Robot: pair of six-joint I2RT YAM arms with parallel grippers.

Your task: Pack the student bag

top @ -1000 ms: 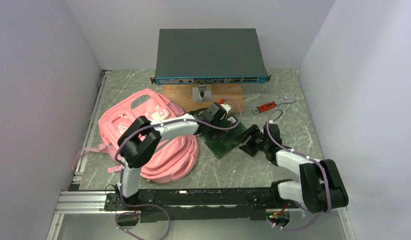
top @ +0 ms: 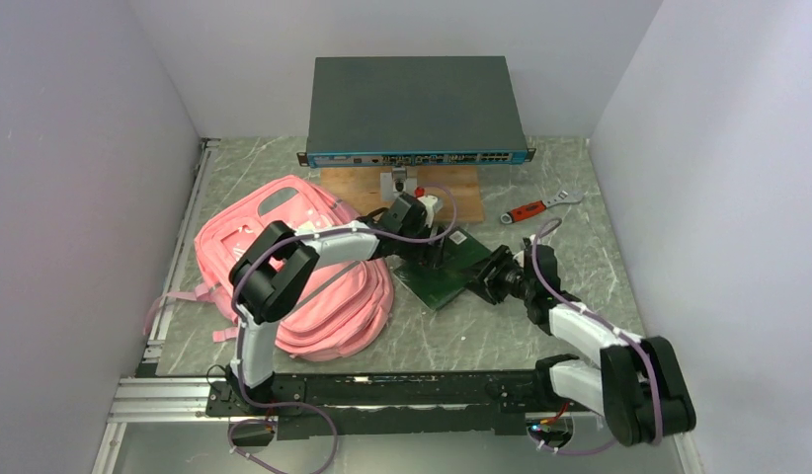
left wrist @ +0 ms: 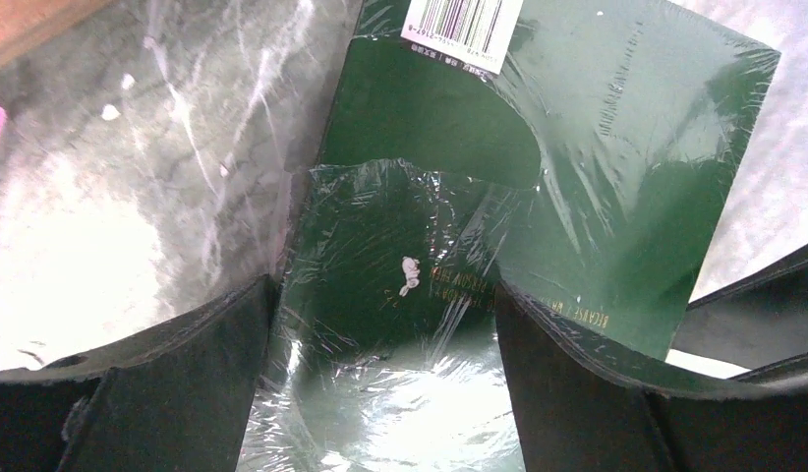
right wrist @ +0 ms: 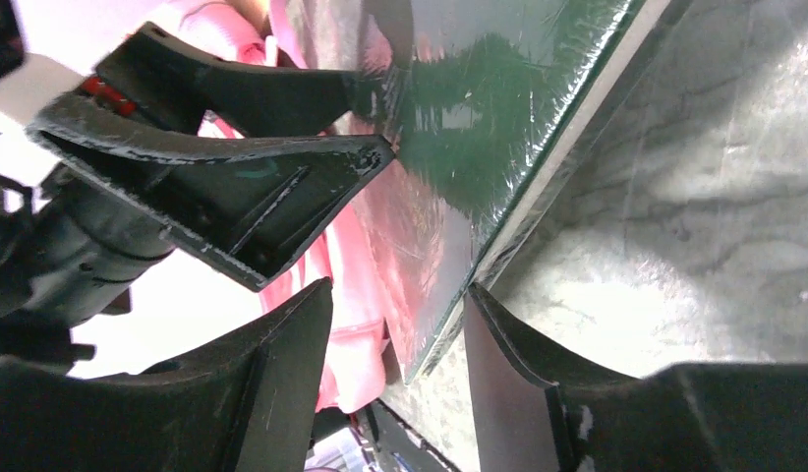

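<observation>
A dark green book (top: 437,288) in clear plastic wrap lies at an angle on the table, right of the pink student bag (top: 355,314). Its barcode label (left wrist: 463,28) shows in the left wrist view. Over the book's cover, my left gripper has its fingers part open. My right gripper is at the book's right side, also open. In the right wrist view the book's edge and one corner show between and beyond its fingers; whether they touch is hard to tell. The bag lies flat; its opening is not clearly visible.
A red-handled wrench (top: 528,210) lies at the back right. Behind the book are a wooden board (top: 348,185) and a large dark network box (top: 412,104). The table's front right is mostly clear. The two grippers stand close together.
My right gripper has moved only slightly. The book looks nearly unmoved, and the bag lies where it was.
</observation>
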